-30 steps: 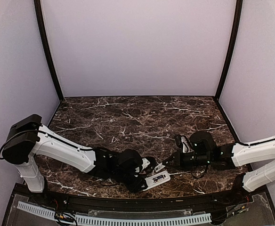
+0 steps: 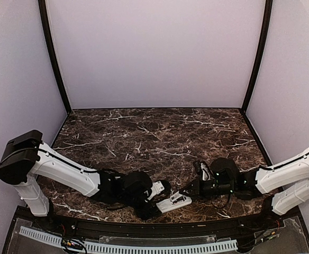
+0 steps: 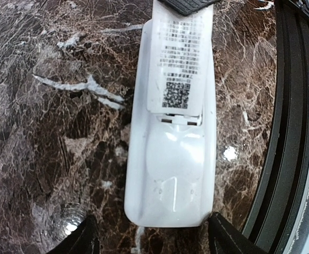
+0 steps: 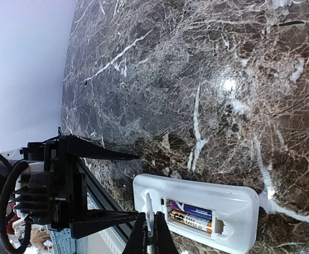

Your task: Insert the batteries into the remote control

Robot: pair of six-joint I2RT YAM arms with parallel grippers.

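The white remote control (image 4: 234,206) lies back-up on the marble table. Two batteries, one purple (image 4: 199,210) and one gold-and-white (image 4: 189,220), lie side by side in its compartment. My right gripper is shut on the thin white battery cover (image 3: 178,58), which is held tilted over the remote with its tabbed end near the compartment's edge. The right wrist view shows that cover edge-on. My left gripper is open, its fingers (image 3: 83,238) on either side of the remote's near end. From the left wrist view, the cover hides the batteries.
A black beam (image 2: 117,226) and a white slotted strip (image 2: 160,247) run along the table's front edge, close to the remote. Behind both arms, the marble table (image 2: 154,137) is clear.
My right gripper has come down and slightly left, bringing the cover from above the remote to over its compartment. The left gripper has shifted slightly left, and the remote has stayed about where it was.
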